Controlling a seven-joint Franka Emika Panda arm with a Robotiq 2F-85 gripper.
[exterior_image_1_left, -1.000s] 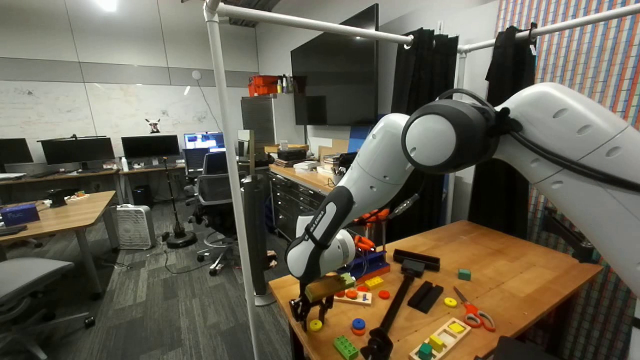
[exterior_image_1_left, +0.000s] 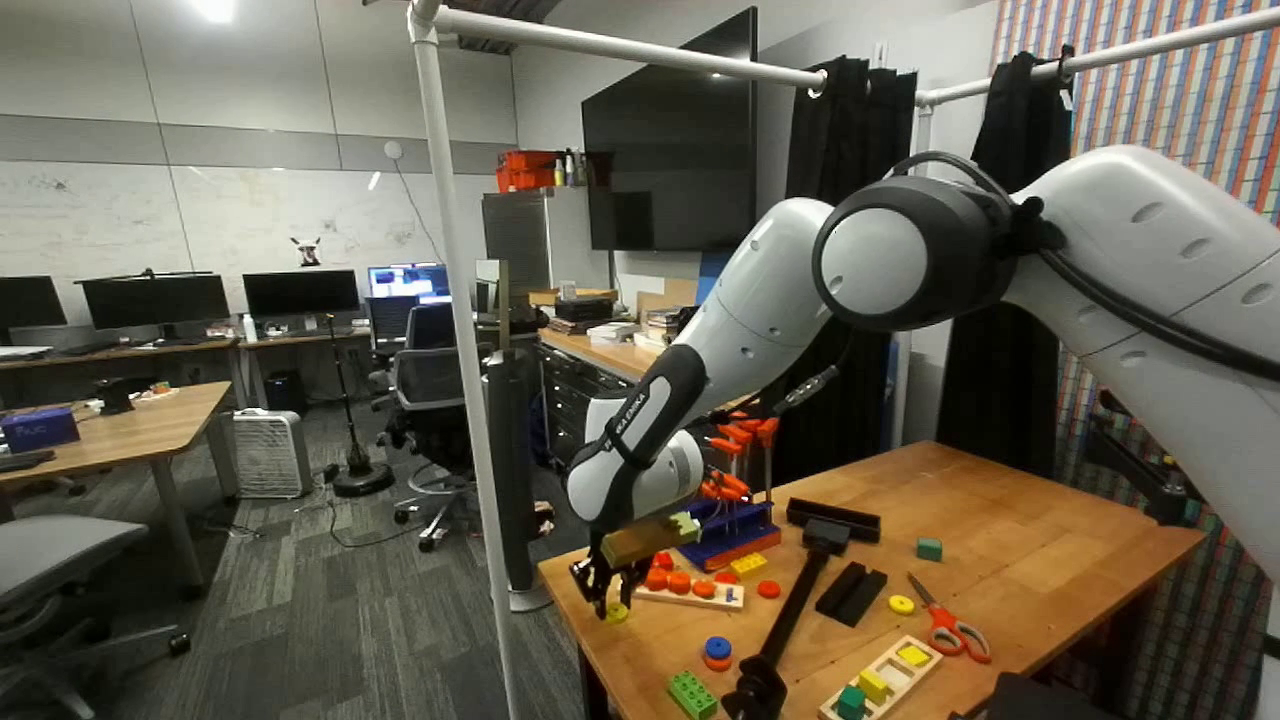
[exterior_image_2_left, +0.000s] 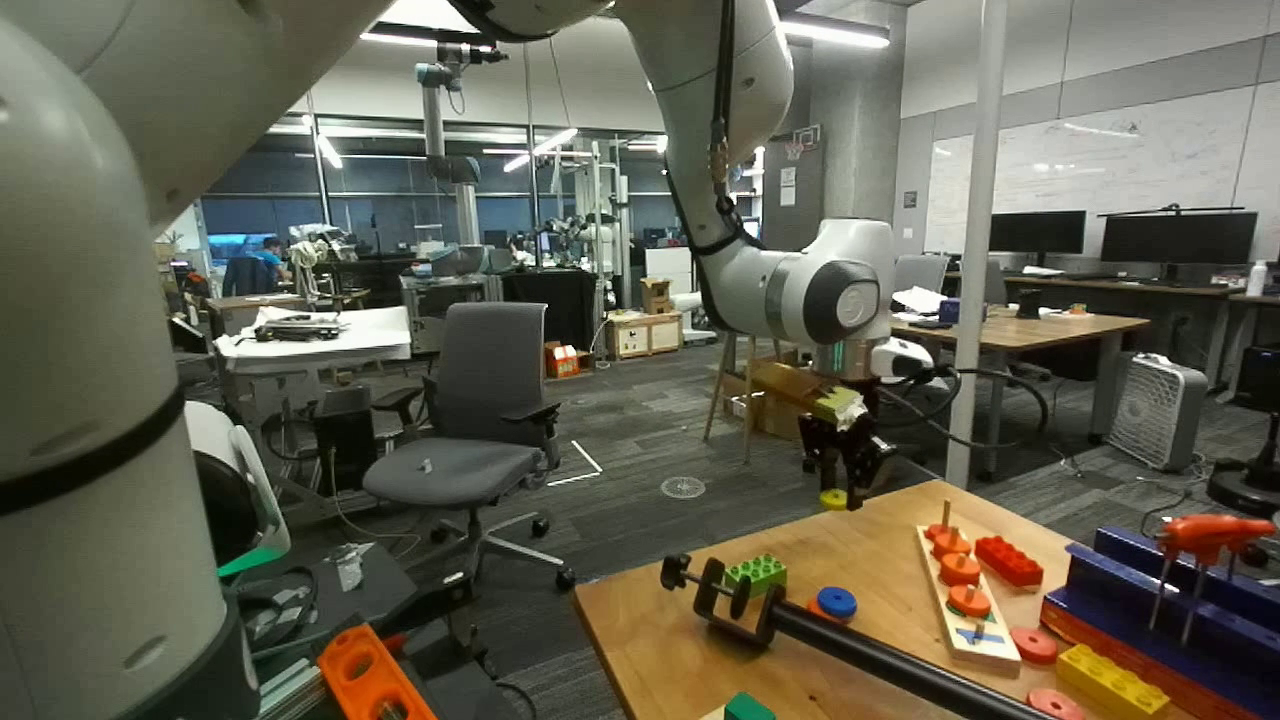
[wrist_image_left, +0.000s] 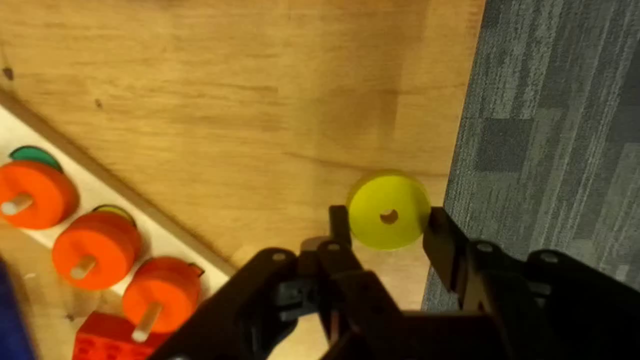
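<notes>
Between the two black fingertips of my gripper sits a yellow ring (wrist_image_left: 378, 219), its small centre hole facing the wrist camera. My gripper (exterior_image_1_left: 612, 588) is shut on it and hangs near the table's edge. In exterior view 2 the yellow ring (exterior_image_2_left: 833, 499) shows below the gripper (exterior_image_2_left: 846, 474), raised off the wood. A pale wooden peg board (exterior_image_2_left: 978, 630) carries several orange-red rings (wrist_image_left: 96, 249) on its pegs, to the left of the gripper in the wrist view.
A blue ring (exterior_image_2_left: 836, 601) on a red one, a green brick (exterior_image_2_left: 758, 574) and a black clamp bar (exterior_image_2_left: 888, 660) lie nearby. Scissors (exterior_image_1_left: 955, 630) and another yellow ring (exterior_image_1_left: 901, 605) are farther off. The carpeted floor (wrist_image_left: 540, 150) lies just beyond the table edge.
My gripper has risen from the table with the yellow ring and shifted slightly toward the upper left in exterior view 1. More of the peg board now shows.
</notes>
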